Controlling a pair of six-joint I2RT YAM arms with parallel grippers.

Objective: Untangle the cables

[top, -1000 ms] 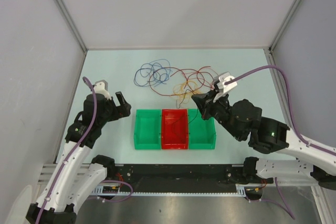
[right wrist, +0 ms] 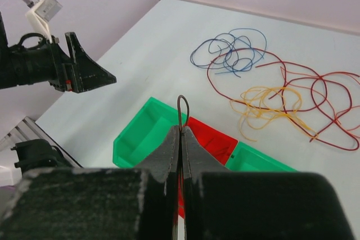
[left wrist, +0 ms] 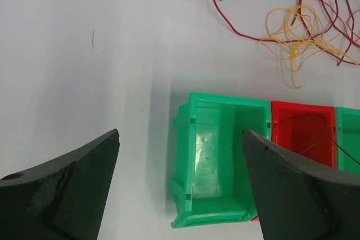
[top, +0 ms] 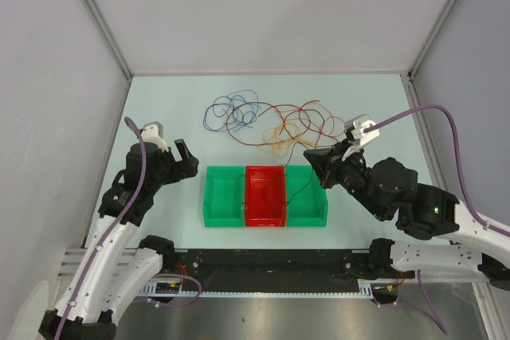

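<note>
A blue cable lies coiled at the back of the table, with a thick red cable passing through it. To its right, red loops overlap a tangled yellow cable. My right gripper is shut on a thin dark red cable, which bends over above the fingertips. Its strands hang over the red bin and the right green bin. Off to the left of the bins, my left gripper hovers open, nothing between its fingers.
The left green bin is empty and adjoins the red one. White table lies bare to the left of the bins and at the right. Walls close in the back and both sides.
My right gripper went a little to the right with the dark red cable, whose hanging strands shifted. The left arm and the cables on the table stayed put.
</note>
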